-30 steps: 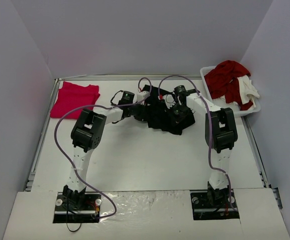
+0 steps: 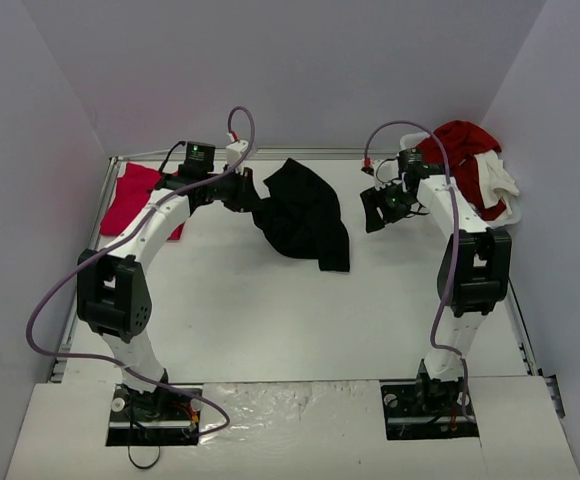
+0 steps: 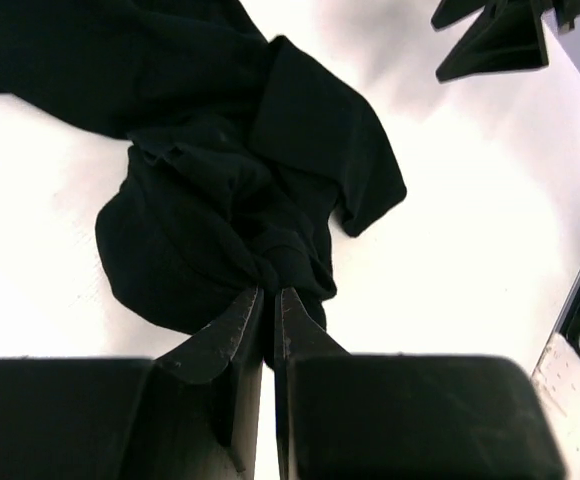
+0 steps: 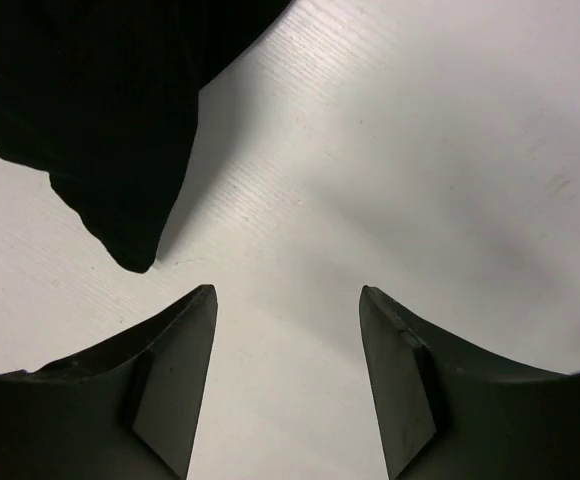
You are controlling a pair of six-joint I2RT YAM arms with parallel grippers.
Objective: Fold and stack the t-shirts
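A black T-shirt lies crumpled at the back middle of the table. My left gripper is at its left edge; in the left wrist view the gripper is shut on gathered black cloth, the rest of the shirt spreading away from it. To the right of the shirt, my right gripper stands open and apart from it. The right wrist view shows bare table between the fingertips, with a hanging-down edge of the shirt at upper left.
A folded red shirt lies at the back left, partly behind the left arm. A white basket at the back right holds dark red cloth and white cloth. The table's front half is clear.
My left gripper has moved leftward, drawing the black shirt with it. The right gripper, earlier at the shirt, has opened and backed away to the right, leaving the cloth on the table.
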